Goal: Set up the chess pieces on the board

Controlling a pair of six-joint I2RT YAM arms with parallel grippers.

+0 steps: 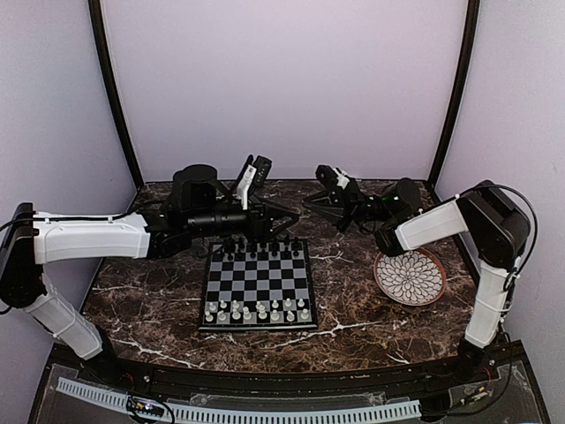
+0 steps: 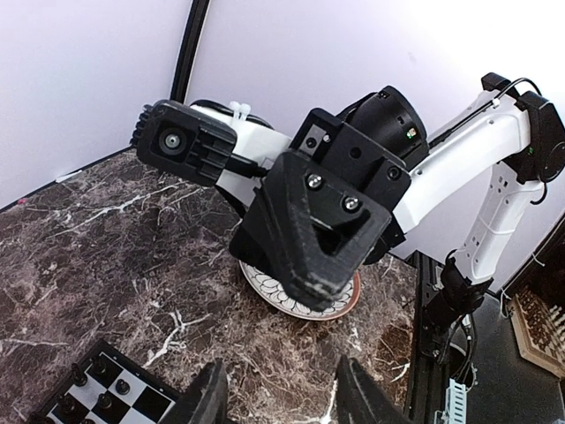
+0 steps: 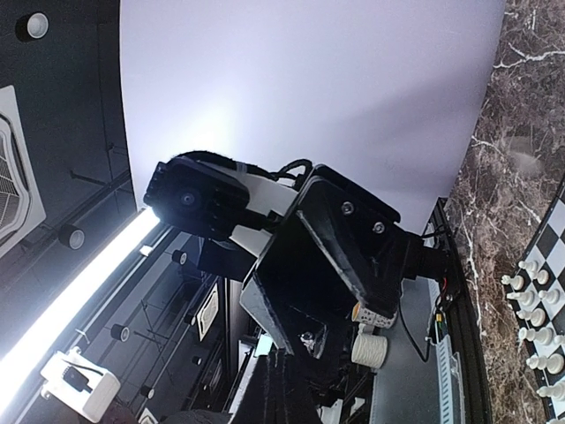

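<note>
My left gripper stands open with nothing between its fingers. My right gripper is shut, and no piece shows between its fingertips. In the top view the two grippers face each other above the far side of the chessboard point(image 1: 202, 300), with a gap between them. White pieces point(image 1: 261, 316) stand in two rows along the near edge. Dark pieces point(image 1: 253, 255) line the far edge, partly hidden by the left arm. A pale blurred patch shows over the marble in the right wrist view; I cannot tell whether it is a chess piece.
A patterned plate with a red rim point(image 1: 377, 281) lies on the marble table point(image 1: 362, 331) to the right of the board. Bare marble surrounds the board on both sides. Pale walls close off the back and sides.
</note>
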